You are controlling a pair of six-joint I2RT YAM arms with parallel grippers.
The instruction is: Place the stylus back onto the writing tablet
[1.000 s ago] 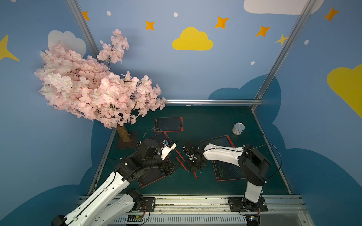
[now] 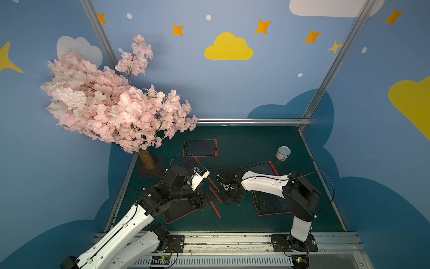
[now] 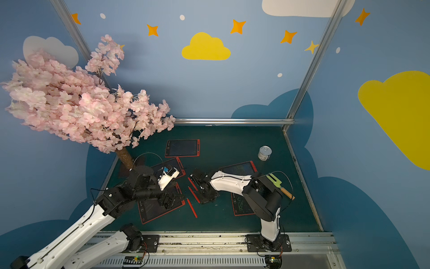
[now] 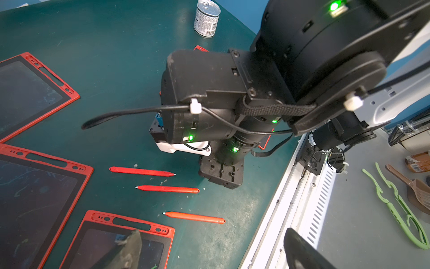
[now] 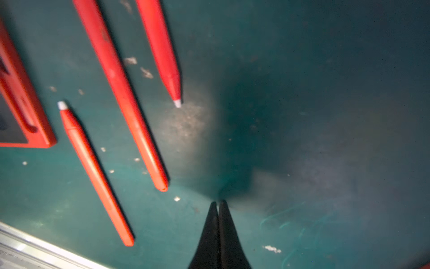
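Observation:
Three red styluses lie apart on the green table: a front one (image 5: 97, 179), a middle one (image 5: 120, 89) and a back one (image 5: 159, 44). Red-framed tablets lie around them: one at the back (image 2: 200, 147), others at the left (image 4: 35, 197) and one under the right arm (image 2: 268, 199). My left gripper is open above the table at the left, its fingers at the bottom edge of its wrist view, holding nothing. My right gripper is shut with nothing showing between its fingers, beside the styluses.
A cherry-blossom tree (image 2: 145, 159) fills the back left. A can (image 2: 282, 152) stands at the back right. A green-headed tool (image 3: 274, 180) lies at the right edge. The table's front rail borders the styluses.
The front stylus has shifted leftward over the last second, away from the right gripper to nearer the left tablet. Both arms look still.

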